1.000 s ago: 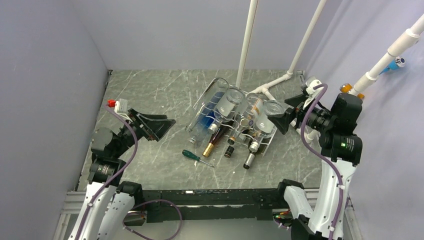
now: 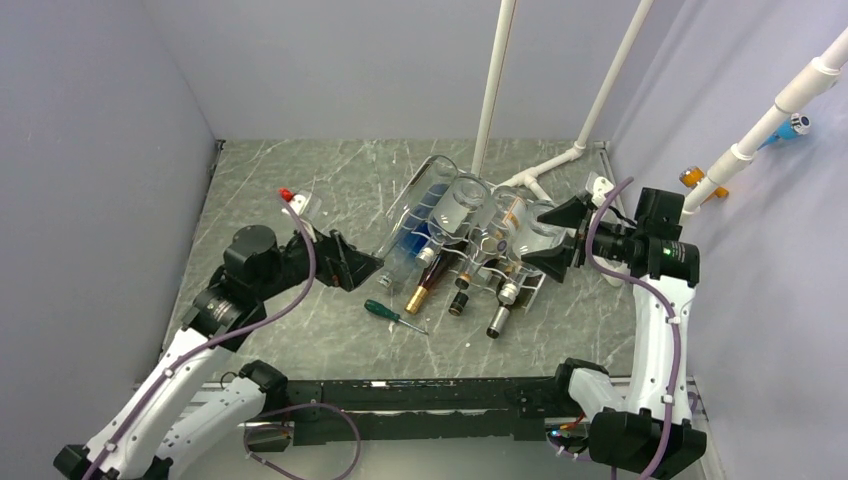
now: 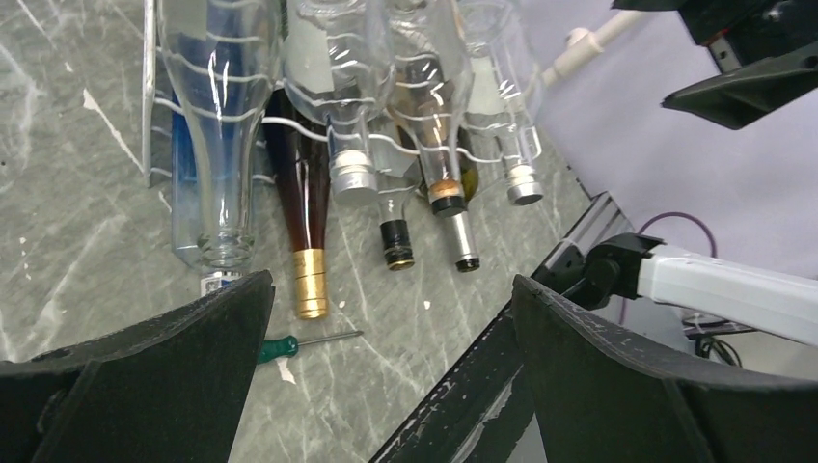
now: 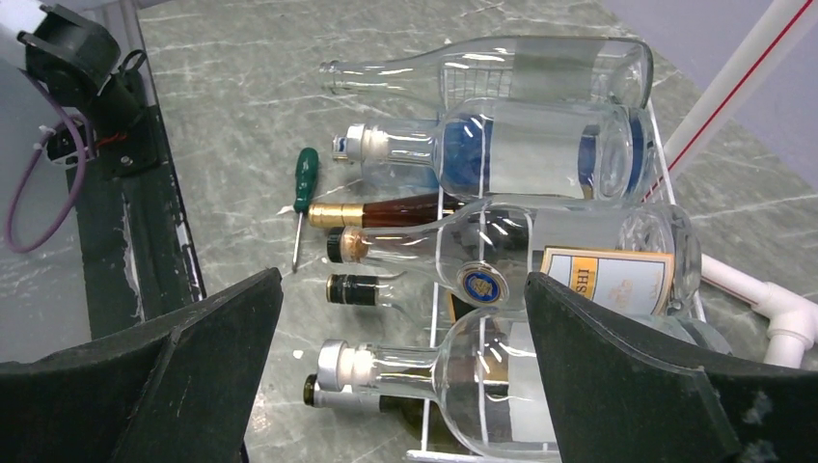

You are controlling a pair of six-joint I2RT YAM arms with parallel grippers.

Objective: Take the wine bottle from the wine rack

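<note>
A wire wine rack holds bottles lying in two layers near the table's middle. On its upper layer are several clear glass bottles, among them an empty one at the left end and one with a cream label. Below lie a dark red bottle with a gold neck, a blue one and others partly hidden. To the rack's left, apart from it, my left gripper is open and empty. My right gripper stands open over the rack's right end, by the clear bottle there; contact cannot be told.
A green-handled screwdriver lies in front of the rack. White pipes stand behind and to the right. Bare table stretches to the rack's left, and some lies in front.
My left gripper has moved right, and slightly toward the front, closer to the rack. The right gripper has moved left over the rack's right end. The bottles have stayed in place.
</note>
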